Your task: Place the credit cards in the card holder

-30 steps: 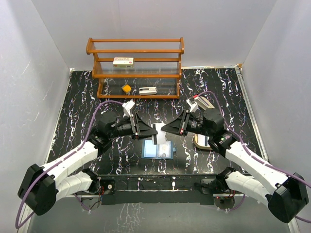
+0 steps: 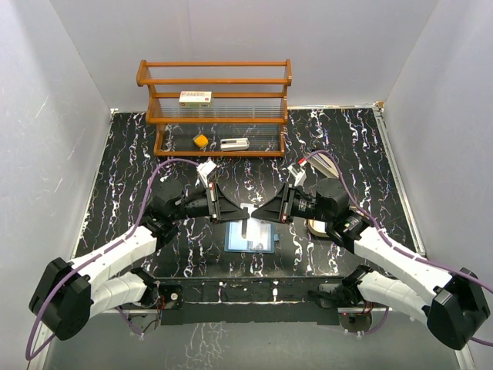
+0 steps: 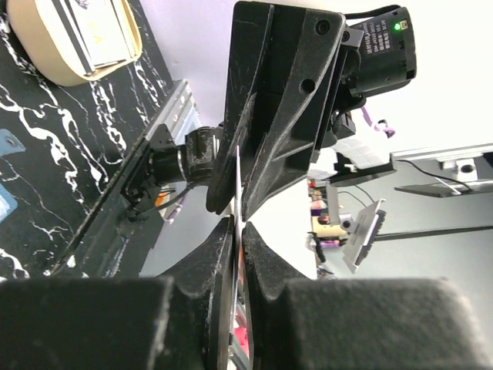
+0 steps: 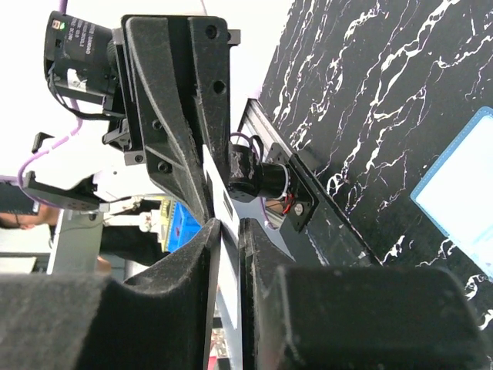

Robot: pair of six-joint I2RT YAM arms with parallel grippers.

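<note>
A thin white card with a dark stripe (image 2: 245,227) is held flat between my two grippers, above the blue card holder (image 2: 233,239). In the left wrist view the card (image 3: 237,181) appears edge-on, and my left gripper is shut on it. My right gripper has its fingers slightly apart, with the card (image 4: 219,189) passing between them. The holder lies flat on the table; its white-and-blue corner (image 4: 462,181) shows at the right wrist view's right side.
A beige container (image 3: 58,54) holding more cards stands to the right of the holder, partly under the right arm. At the back, a wooden rack (image 2: 212,120) carries a small box (image 2: 195,99), a yellow item (image 2: 201,141) and a white stapler-like item (image 2: 234,144).
My right gripper has moved left to the card and closed in on my left gripper. The card still shows its face from above. The left arm has hardly moved.
</note>
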